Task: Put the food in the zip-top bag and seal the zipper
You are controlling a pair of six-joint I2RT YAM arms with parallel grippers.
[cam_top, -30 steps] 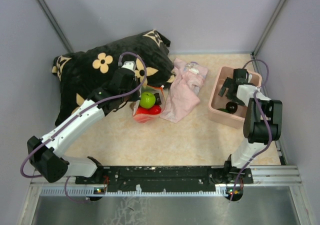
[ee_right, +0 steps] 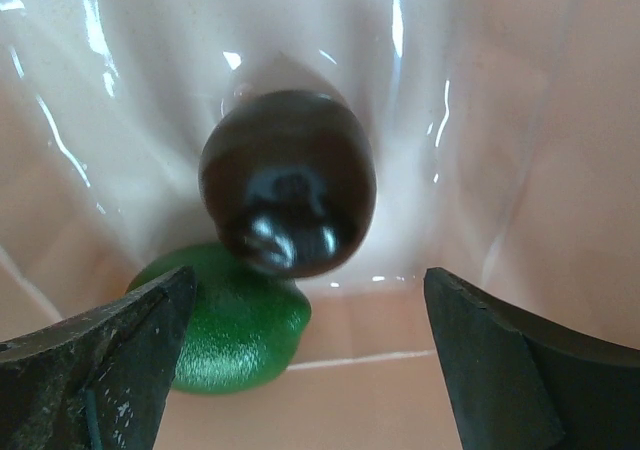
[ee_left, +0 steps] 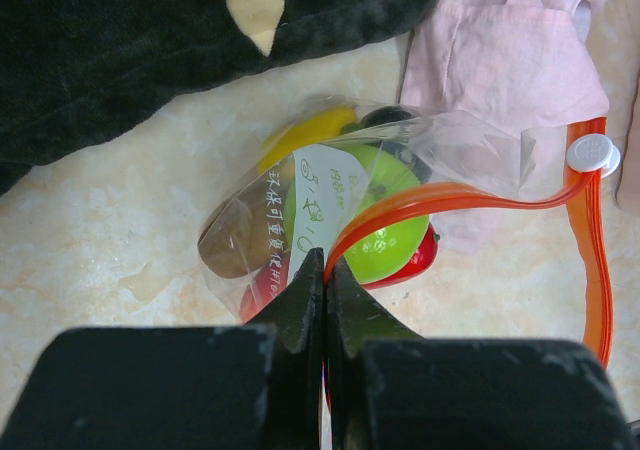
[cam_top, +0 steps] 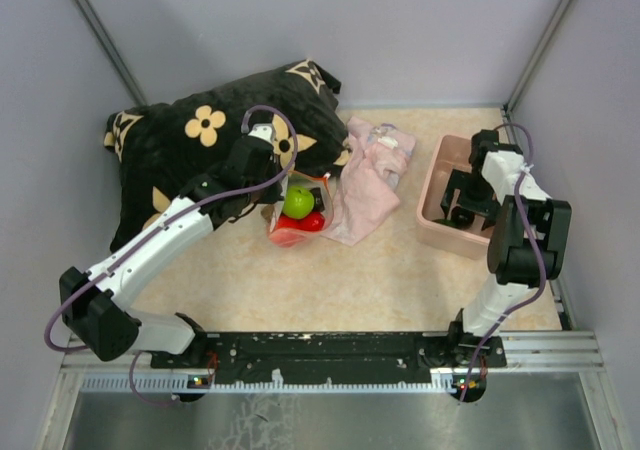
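Observation:
A clear zip top bag with an orange zipper edge lies mid-table with its mouth spread. Inside it show a green apple, something red, a yellow piece and a brown one. My left gripper is shut on the bag's orange edge. A white slider sits at the edge's far corner. In the pink bin, my right gripper stands open over a dark round food. A green food piece touches it, near the left finger. Neither lies between the pads.
A dark flowered cushion fills the back left. Between bag and bin lies a pink cloth. The bin's walls surround the right gripper closely. Bare table is clear in front.
My right gripper has moved toward the front of the bin and now covers much of the dark round food. The left gripper and the bag have shifted slightly to the right.

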